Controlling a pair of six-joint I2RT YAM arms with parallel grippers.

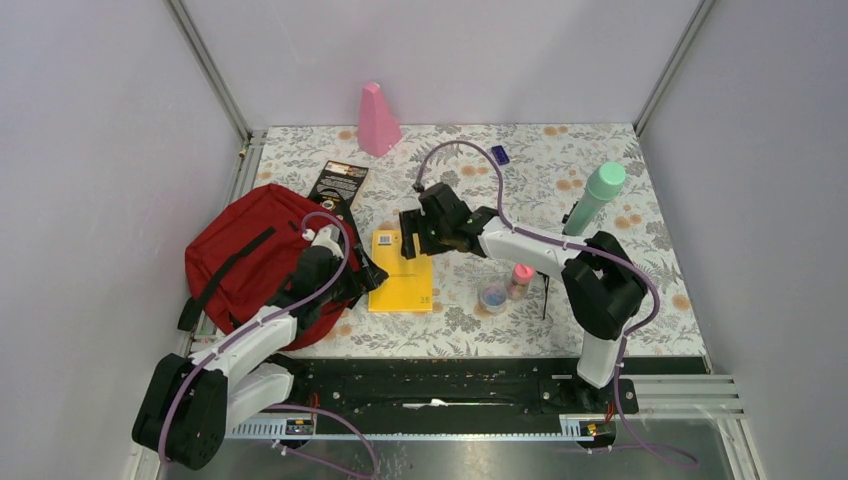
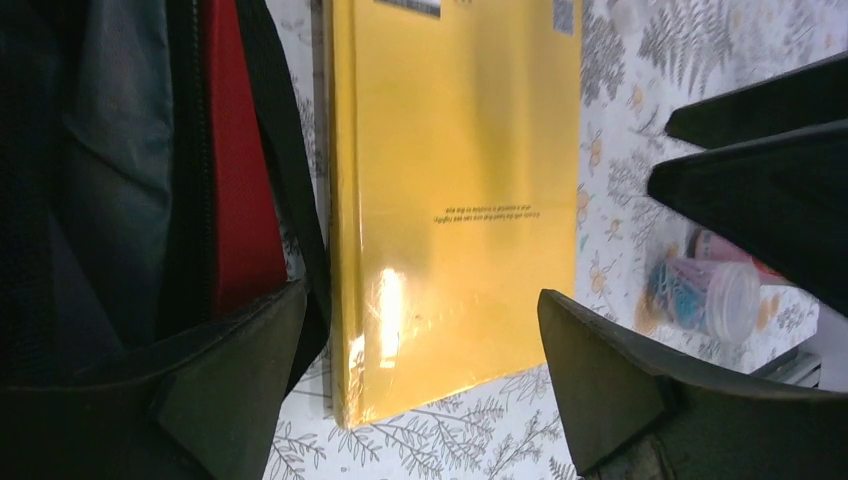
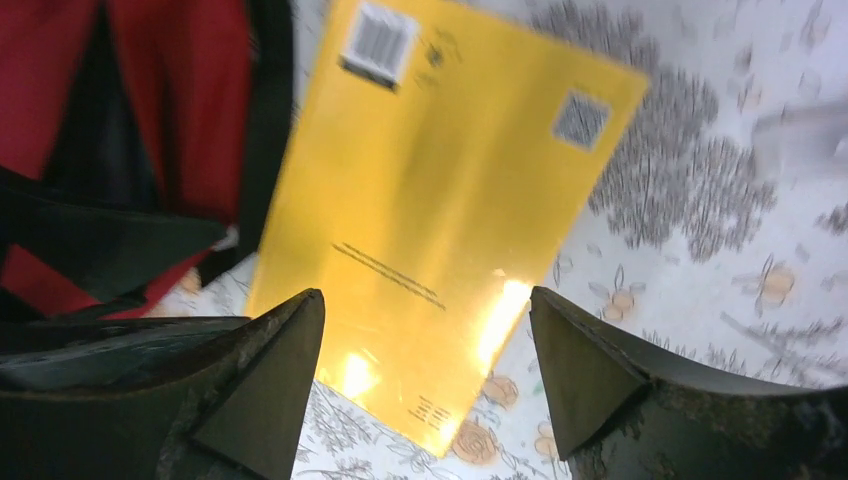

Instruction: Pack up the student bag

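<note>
A yellow book (image 1: pixel 400 280) lies on the patterned table beside the red bag (image 1: pixel 230 260), whose straps run along its left side. My left gripper hangs open above the book's left edge, near the bag, with the book showing between its fingers. My right gripper is open over the book's upper part in the top view, nothing held between its fingers; the book (image 3: pixel 440 190) fills the middle of the right wrist view. A dark book with white print (image 1: pixel 338 180) lies at the back left, partly hidden by the bag strap.
A pink tapered object (image 1: pixel 378 125) and small blue item (image 1: pixel 500 154) stand at the back. A mint bottle (image 1: pixel 595 195) is at right, with a pink-lidded container (image 1: pixel 521 282) and clear jar (image 1: pixel 492 297) at front middle. The back middle is mostly clear.
</note>
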